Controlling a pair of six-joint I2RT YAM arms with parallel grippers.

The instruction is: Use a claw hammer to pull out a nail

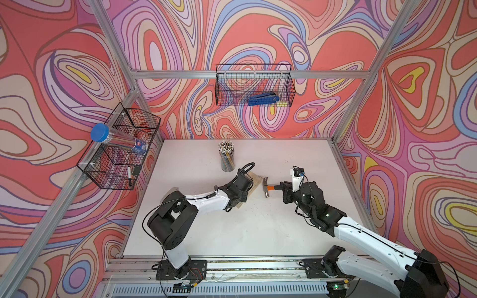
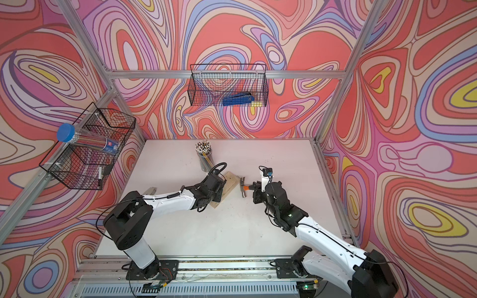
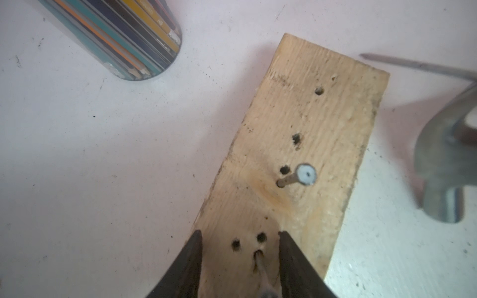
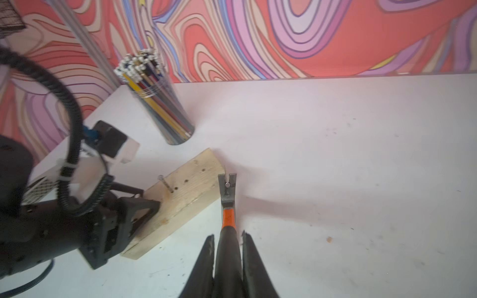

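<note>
My right gripper is shut on the dark handle of the claw hammer (image 4: pixel 228 216), held to the right of the wooden board (image 3: pixel 308 99). In the claw's slot sits a loose nail, head toward my right gripper; its pointed shaft (image 3: pixel 407 62) shows free of the board in the left wrist view. Another nail (image 3: pixel 305 174) stands tilted in the board among several empty holes. A further nail (image 3: pixel 263 275) rises between the separated fingers of my left gripper, which is open low over the board's near part.
Behind the board stands a clear cup of pencils (image 1: pixel 227 159). Wire baskets hang on the back wall (image 1: pixel 254 87) and at the left (image 1: pixel 119 149). The right part of the white table (image 1: pixel 308 154) is clear.
</note>
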